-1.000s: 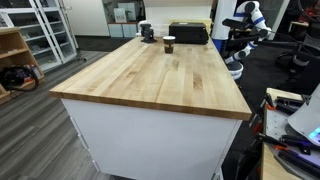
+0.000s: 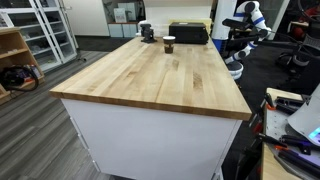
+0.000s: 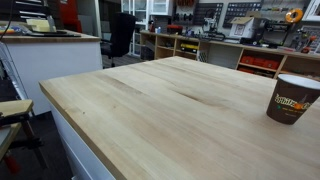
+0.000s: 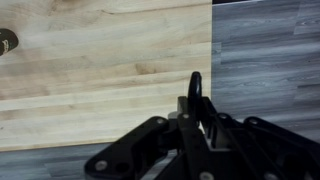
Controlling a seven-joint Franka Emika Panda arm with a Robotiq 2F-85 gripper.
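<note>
A dark paper cup [image 3: 288, 105] with printed lettering stands upright on the wooden tabletop [image 3: 165, 110]. The same cup [image 2: 168, 46] shows small toward the table's far end. At the wrist view's left edge, part of the cup [image 4: 8, 42] is visible, well apart from the fingers. My gripper is over the tabletop's edge, shut on a narrow dark object [image 4: 195, 82] that sticks out past the fingertips. What that object is cannot be made out.
A black box [image 2: 187, 33] and a small dark device [image 2: 148, 35] stand at the table's far end. Most of the tabletop is bare. Beyond its edge lies grey plank floor [image 4: 265, 70]. A workbench with tools [image 3: 235, 45] runs along the back.
</note>
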